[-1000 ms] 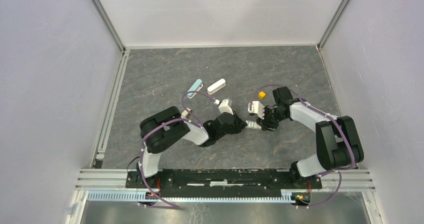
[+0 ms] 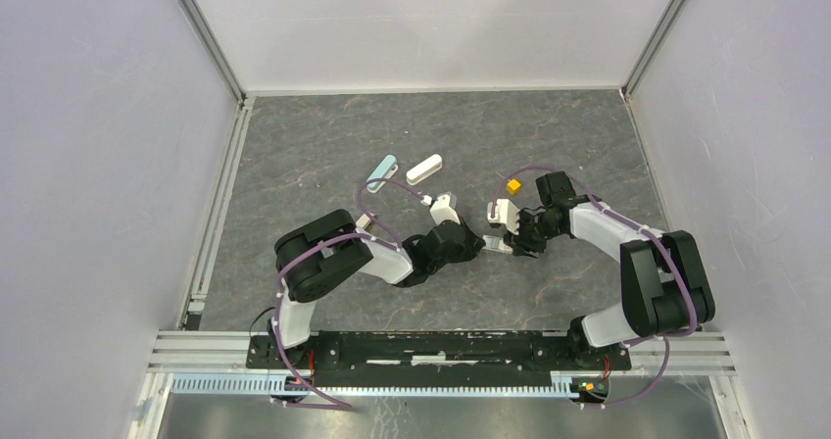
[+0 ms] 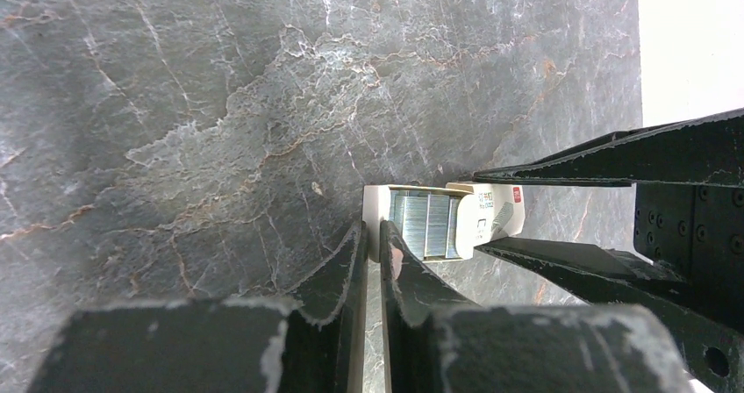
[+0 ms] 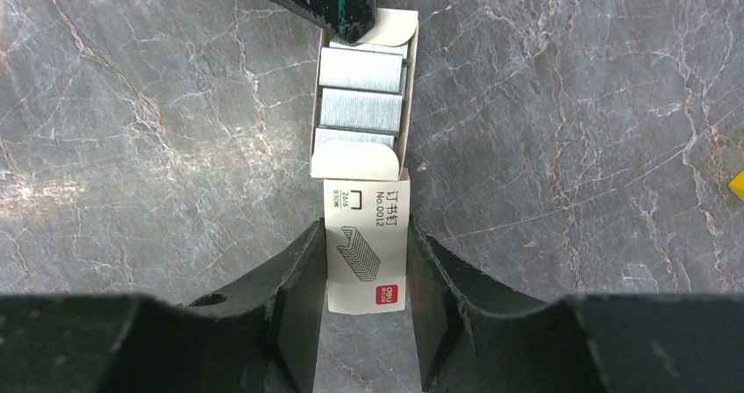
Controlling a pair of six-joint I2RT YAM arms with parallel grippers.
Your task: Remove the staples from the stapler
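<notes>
An open staple box (image 4: 359,110) with rows of silver staples lies between my two grippers, its printed white sleeve (image 4: 365,261) at one end. My right gripper is shut on this sleeve, one finger against each side. At the opposite end, the left gripper is shut on the box's white end flap (image 3: 376,204). Silver staples (image 3: 423,222) show inside the tray in the left wrist view. Whether the box touches the table cannot be told. A light blue and white stapler-like thing (image 2: 382,172) lies farther back, apart from both grippers.
A long white object (image 2: 424,170) lies right of the light blue one. Behind the right gripper sits a small yellow block (image 2: 513,186). Something small and beige (image 2: 365,221) is partly hidden by the left arm. The back of the table (image 2: 431,121) is otherwise clear.
The left arm's wrist has shifted very slightly. The right arm and the box between the grippers look almost unchanged, and the objects at the back have not moved.
</notes>
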